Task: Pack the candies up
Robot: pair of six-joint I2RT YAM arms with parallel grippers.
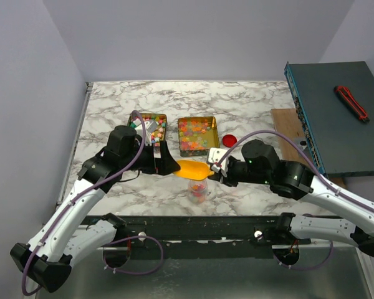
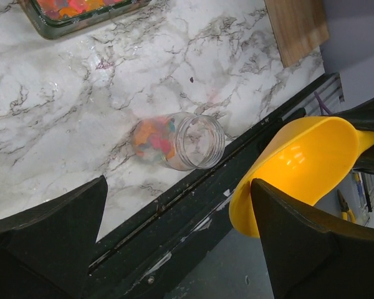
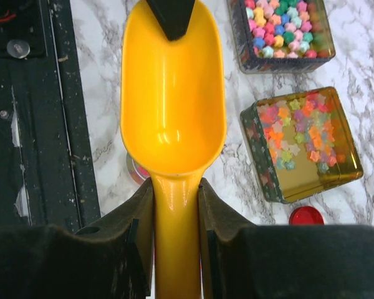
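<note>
My right gripper is shut on the handle of a yellow scoop [image 1: 194, 169]. The scoop's bowl [image 3: 174, 106] shows no candy in it. My left gripper stands open, one of its fingers [image 2: 293, 230] overlapping the bowl's rim; whether they touch I cannot tell. A clear jar [image 2: 174, 142] with some candies inside is below, in front of the left gripper; the scoop partly covers it in the top view. Behind the arms, one box [image 3: 255, 65] holds opaque star candies and another box [image 3: 299, 190] holds translucent ones.
A red lid [image 3: 306, 216] lies right of the translucent candies' box. A wooden board [image 1: 288, 124] and a dark panel with a red cutter [image 1: 351, 103] are at the right. The back of the marble table [image 1: 187, 96] is otherwise clear.
</note>
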